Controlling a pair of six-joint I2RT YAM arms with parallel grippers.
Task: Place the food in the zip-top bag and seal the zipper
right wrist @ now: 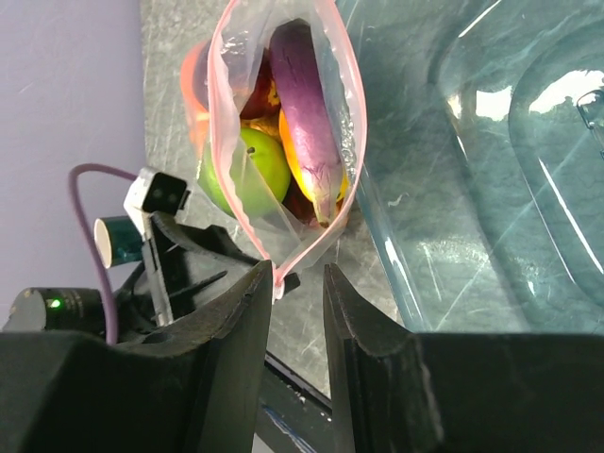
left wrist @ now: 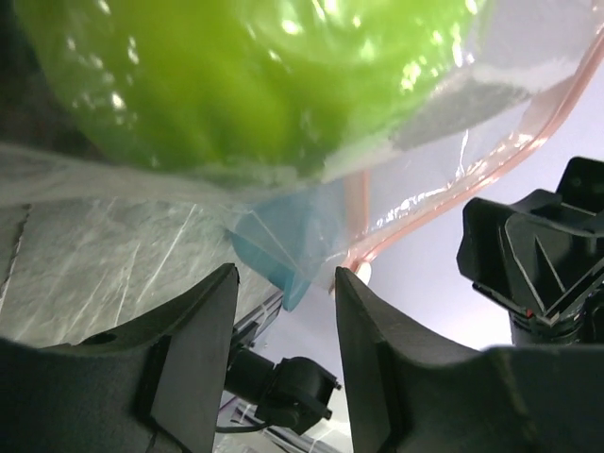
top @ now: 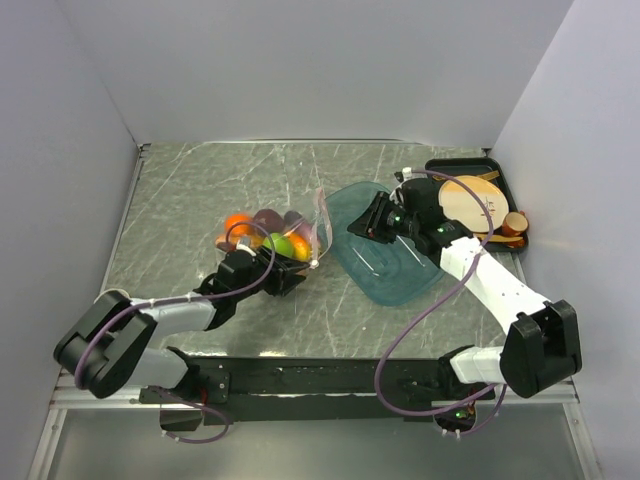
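The clear bag (top: 322,222) lies on its side, its pink-edged mouth (right wrist: 356,80) standing open toward the right. Inside are a green apple (right wrist: 260,170), a purple eggplant (right wrist: 307,104) and other round orange and dark food. My left gripper (top: 300,275) is in front of the bag, by the near corner of its mouth. In the left wrist view its fingers (left wrist: 203,344) stand apart, with the bag's pink corner just beyond the right fingertip. My right gripper is open above the teal lid or tray, to the right of the mouth, holding nothing.
A flat teal translucent tray (top: 385,285) lies right of the bag. At the far right a black tray (top: 465,165) holds a pale round board (top: 475,205) and a small brown jar (top: 514,223). A cup (right wrist: 118,241) stands at the left, mostly behind the left arm from above.
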